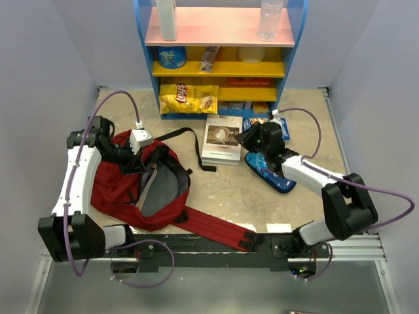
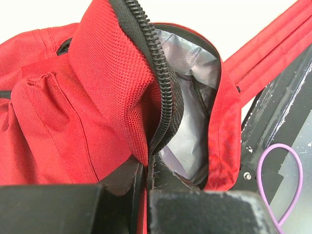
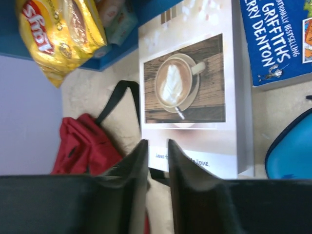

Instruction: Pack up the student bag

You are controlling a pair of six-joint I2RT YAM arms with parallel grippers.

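A red backpack (image 1: pixel 118 183) lies at the left with its main pocket unzipped and the grey lining showing. My left gripper is shut on the zippered edge of the bag's opening. A thick book with a coffee cup cover (image 3: pixel 185 83) lies flat in the middle, just below the shelf. Above the book's right side is my right gripper, its fingers part open with a narrow gap and nothing between them. A blue pencil case (image 1: pixel 270 171) sits under the right arm. Beyond it lies a blue book (image 3: pixel 275 39), partly hidden by the right arm in the top view.
A colourful shelf (image 1: pixel 222 36) stands at the back, with a yellow chip bag (image 1: pixel 188 99) on its lower level. A black strap (image 1: pixel 196 147) curls between backpack and book. Red straps (image 1: pixel 216 229) stretch along the front edge. The table centre is clear only in front of the book.
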